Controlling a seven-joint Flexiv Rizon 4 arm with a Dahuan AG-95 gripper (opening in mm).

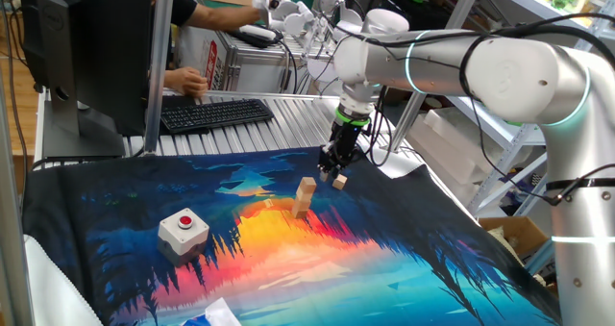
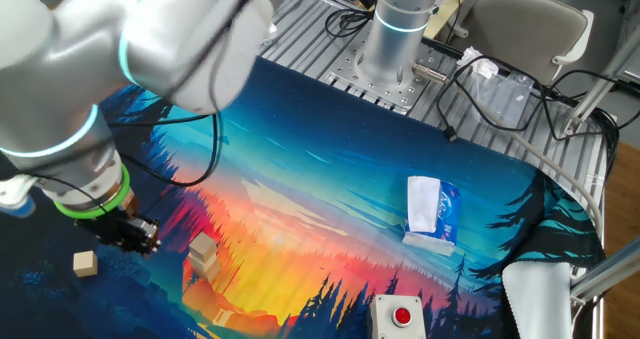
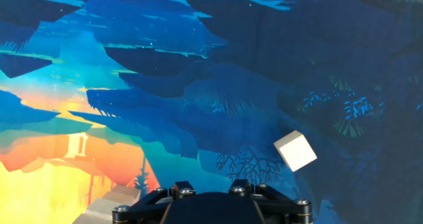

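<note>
A loose wooden block (image 1: 340, 182) lies on the mat just beside my gripper (image 1: 330, 170). In the wrist view this block (image 3: 295, 150) sits to the right, ahead of the fingertips and apart from them. My gripper looks open, with bare mat showing between its fingers. Wooden blocks stand in a small stack (image 1: 304, 199) nearer the mat's middle; exterior view 2 shows the stack (image 2: 203, 255) on the other side of the gripper (image 2: 150, 241) from the loose block (image 2: 86, 264). Only part of the stack (image 3: 111, 205) enters the wrist view, at lower left.
A grey box with a red button (image 1: 184, 234) stands on the patterned mat (image 2: 330, 229). A blue and white tissue pack (image 2: 432, 215) lies farther along it. Behind the mat are a keyboard (image 1: 216, 115), a monitor (image 1: 91, 66) and a person's hand (image 1: 186, 81).
</note>
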